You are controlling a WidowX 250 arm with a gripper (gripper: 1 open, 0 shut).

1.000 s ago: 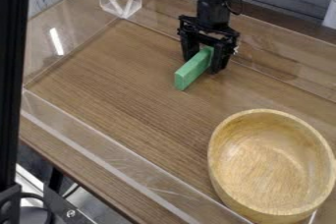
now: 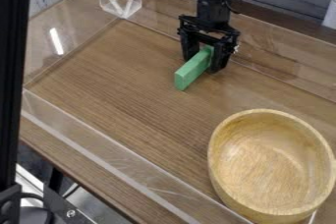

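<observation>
My black gripper reaches down from the top centre of the camera view onto a green bar-shaped object lying slanted on the wooden table. The upper end of the green object is partly hidden by the gripper. I cannot tell whether the fingers are shut on it or only around it.
A large beige round bowl fills the lower right. A clear plastic piece stands at the upper left. The middle and left of the wooden table are clear, with a transparent edge strip along the lower left.
</observation>
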